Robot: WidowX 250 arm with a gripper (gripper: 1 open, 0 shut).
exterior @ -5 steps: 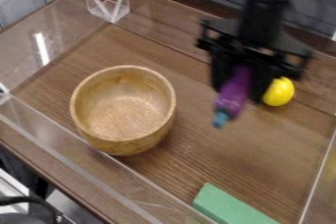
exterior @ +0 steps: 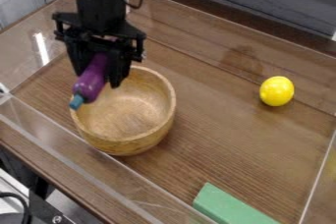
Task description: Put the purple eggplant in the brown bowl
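The purple eggplant (exterior: 93,77) hangs tilted in my gripper (exterior: 97,55), its bluish-green tip pointing down and left. The gripper is shut on its upper part, partly hiding it. Below stands the brown bowl (exterior: 140,130), wide and round, light tan inside. In this view the eggplant overlaps the bowl's upper left rim, with its tip close to that rim. Its exact height above the bowl I cannot tell.
To the right lies a yellow lemon-like object (exterior: 276,91). A green block (exterior: 233,206) sits near the front edge. Between these and the bowl the wooden table (exterior: 217,110) is bare. Dark cables run at lower left.
My arm has swung from the right side of the table leftward, carrying the eggplant past the middle to the bowl's left side. The bowl, lemon and green block stayed put.
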